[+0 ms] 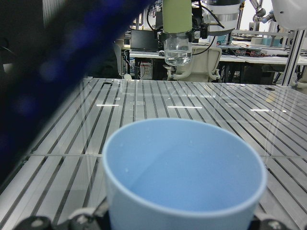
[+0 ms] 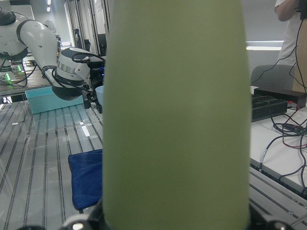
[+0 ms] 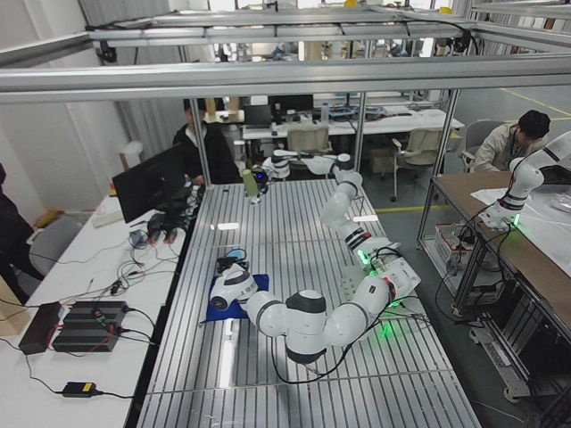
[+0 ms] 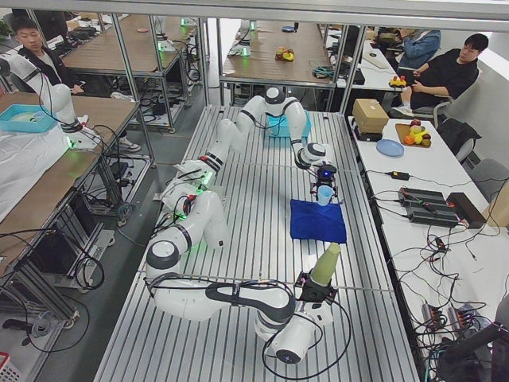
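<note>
A light blue cup (image 4: 324,196) (image 1: 184,175) is held by my left gripper (image 4: 324,191) above a dark blue cloth (image 4: 318,223); it fills the lower left wrist view. My right gripper (image 4: 316,286) is shut on a green bottle (image 4: 325,265) with a clear lower part (image 1: 177,48), held upright above the table. In the right wrist view the bottle (image 2: 177,120) hides most of the middle, and the cloth (image 2: 85,177) lies behind it to the left.
A cyan bin (image 2: 53,100) stands at the left arm's end of the table (image 4: 246,342). A side desk (image 3: 107,374) with electronics and cables runs alongside. Much of the tabletop is clear.
</note>
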